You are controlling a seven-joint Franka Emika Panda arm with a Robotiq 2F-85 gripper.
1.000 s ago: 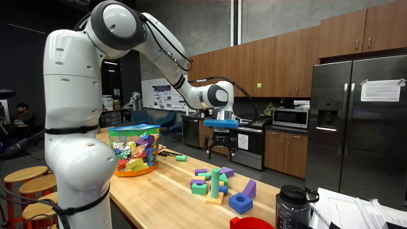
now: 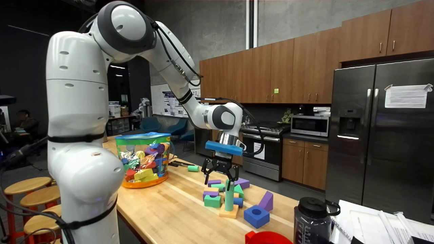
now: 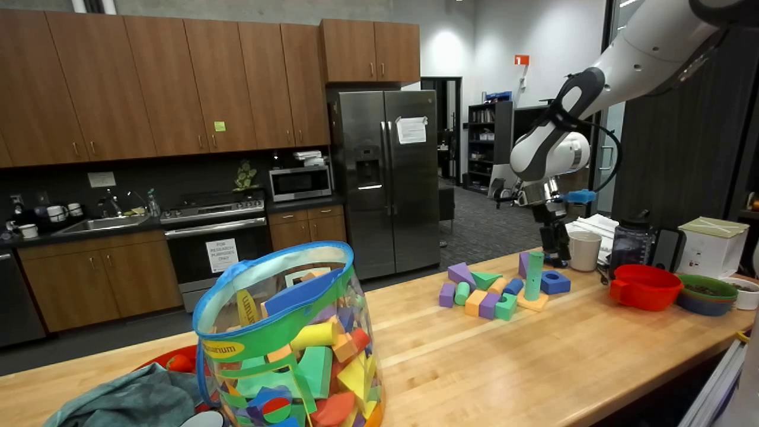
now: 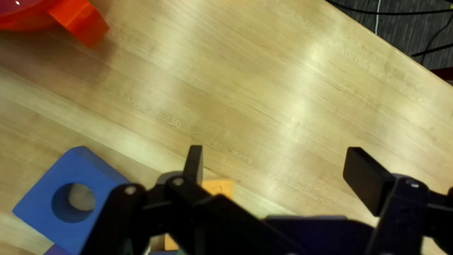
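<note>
My gripper [image 2: 217, 185] is low over the blocks, tilted, with its fingers wide apart and nothing held between them. In exterior view 1 one finger overlaps the top of an upright green cylinder [image 2: 229, 199], which stands on a flat orange block [image 2: 228, 212]; whether they touch I cannot tell. A blue block with a round hole [image 2: 256, 216] lies beside it, and a purple wedge [image 2: 266, 201] is just behind. In the wrist view the blue block [image 4: 51, 204] is left of the open gripper. The orange block [image 4: 218, 187] is partly hidden by a finger.
Several small blocks, including a green one [image 3: 506, 307], cluster beside the cylinder. A red cup [image 3: 646, 286], a dark bottle [image 2: 313, 223] and a beige mug [image 3: 584, 250] stand nearby. A clear bag of blocks [image 2: 142, 158] stands farther along the table. The front table area is clear.
My gripper has come down and moved left in exterior view 1, from above and behind the blocks to the cylinder's top, and has tilted. The blocks look unmoved.
</note>
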